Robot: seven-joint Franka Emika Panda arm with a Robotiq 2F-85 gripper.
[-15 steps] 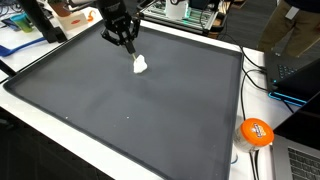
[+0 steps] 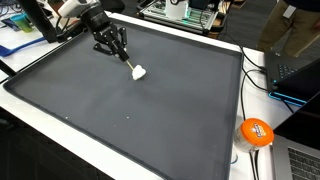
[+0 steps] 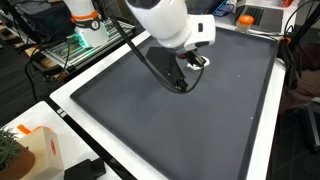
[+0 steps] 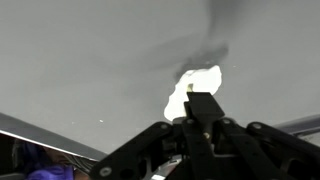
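My gripper is shut on a thin, light tan stick, low over the dark grey tabletop. A small white piece, perhaps cloth or paper, lies at the stick's lower end. In the wrist view the white piece shows just beyond the fingertips, partly covered by the gripper; a yellowish bit of the stick shows against it. From the other side, the white piece is partly hidden behind the arm. Whether the stick is fixed to it or only touches it, I cannot tell.
The grey tabletop is otherwise clear, with wide free room in front and to the right. An orange-topped white container stands past its right side, near a laptop. A black cable hangs along the arm.
In exterior view 1 the white piece has shifted slightly nearer. My gripper moved likewise, ending lower and farther left, with the stick more slanted.
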